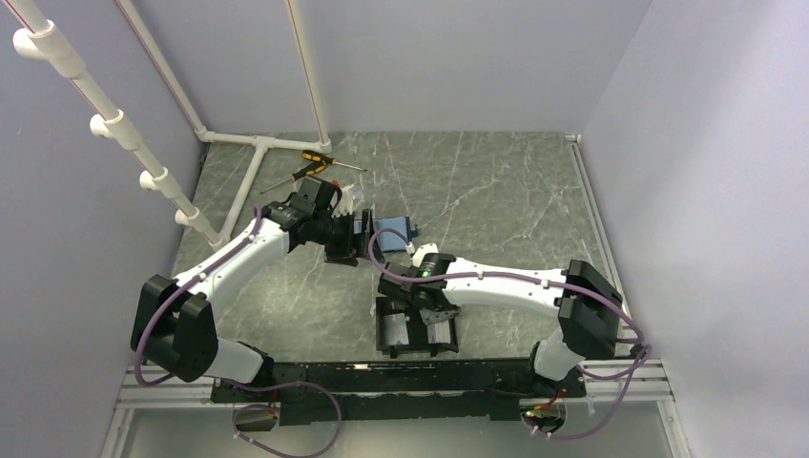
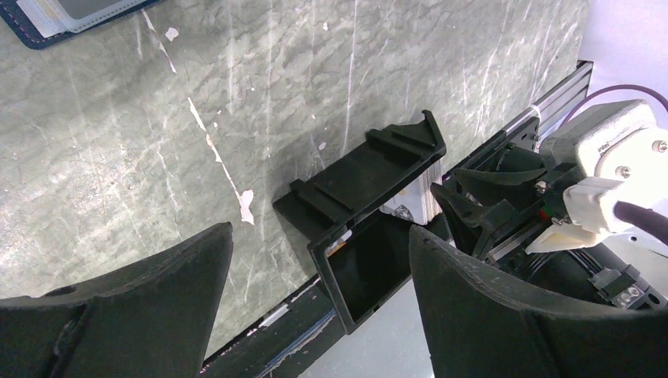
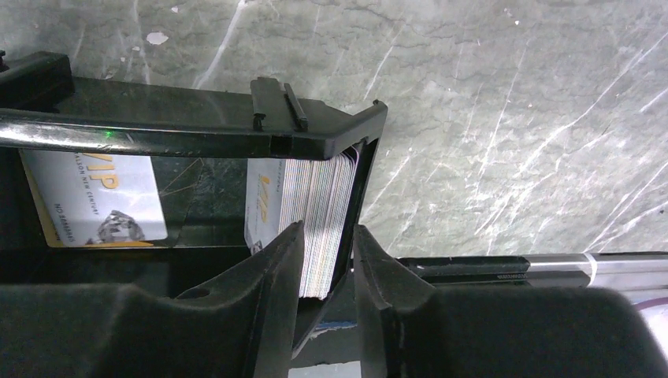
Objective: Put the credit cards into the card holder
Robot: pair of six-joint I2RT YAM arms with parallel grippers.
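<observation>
In the top view the blue card holder (image 1: 393,235) lies on the table, partly under my left gripper. One corner of the holder (image 2: 49,36) shows at the upper left of the left wrist view. A black box (image 1: 381,329) stands near the front edge. Inside it, a packed stack of white cards (image 3: 321,216) is at the right end, and VIP cards (image 3: 118,201) lie flat at the left. My right gripper is over the stack with its fingertips apart; whether they touch the cards cannot be told. My left gripper stands open and empty.
Two screwdrivers (image 1: 314,169) lie at the back left, near the white pipe frame (image 1: 250,181). The box's raised black rim (image 3: 173,142) runs along the stack. Table on the right and at the back is otherwise clear.
</observation>
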